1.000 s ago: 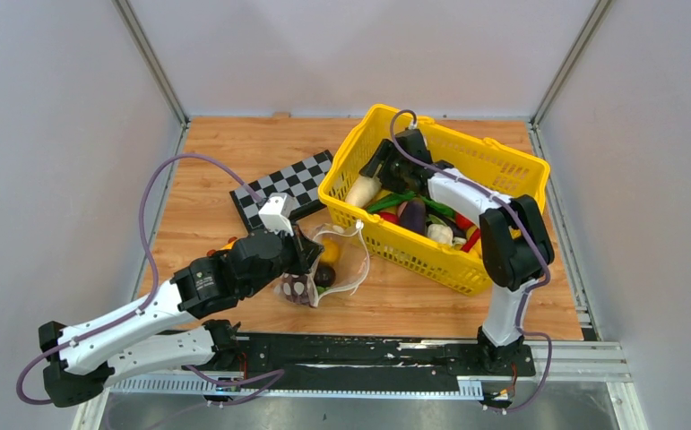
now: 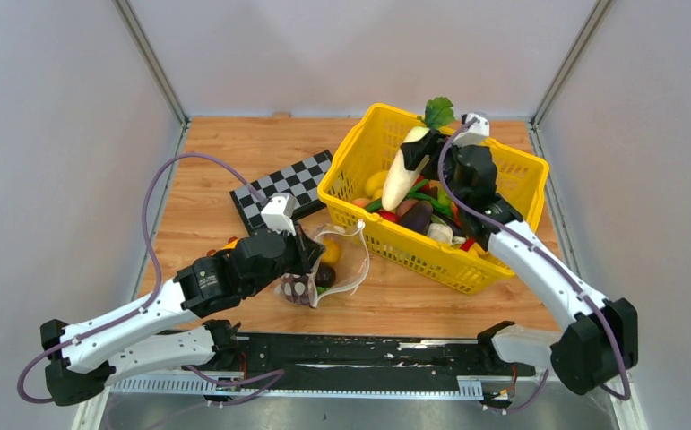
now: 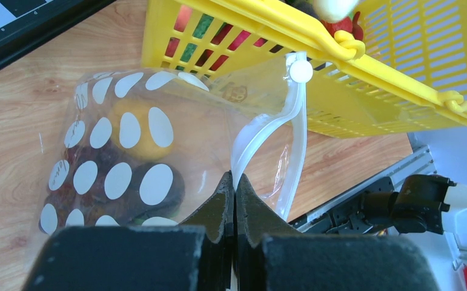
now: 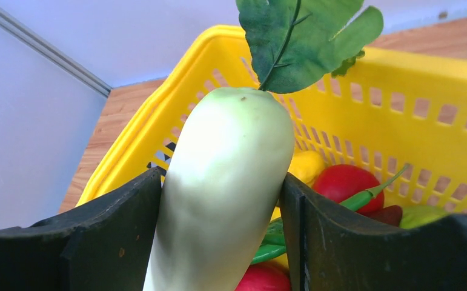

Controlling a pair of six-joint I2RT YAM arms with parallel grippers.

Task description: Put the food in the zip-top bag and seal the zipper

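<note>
The clear zip top bag (image 2: pixel 349 276) has a white zipper edge and lies open on its right side. Inside it are a yellow item (image 2: pixel 331 251) and a dark round item (image 2: pixel 324 275). In the left wrist view, my left gripper is shut on the bag's rim, with the zipper strip (image 3: pixel 261 130) rising from its fingertips. My right gripper has a finger on either side of a white radish (image 4: pixel 228 151) with a green leaf (image 4: pixel 306 42). The radish (image 2: pixel 405 170) is tilted, leaf end up, above the basket's contents.
A yellow basket (image 2: pixel 413 258) behind the bag holds several vegetables, including an eggplant (image 2: pixel 416 218). A checkered board (image 2: pixel 301 181) lies left of it. The wooden table (image 2: pixel 395 309) is otherwise clear in front of the basket.
My right gripper has risen and moved right and back, carrying the radish up from the basket's left part; its leaf now shows. The left arm and bag look nearly still.
</note>
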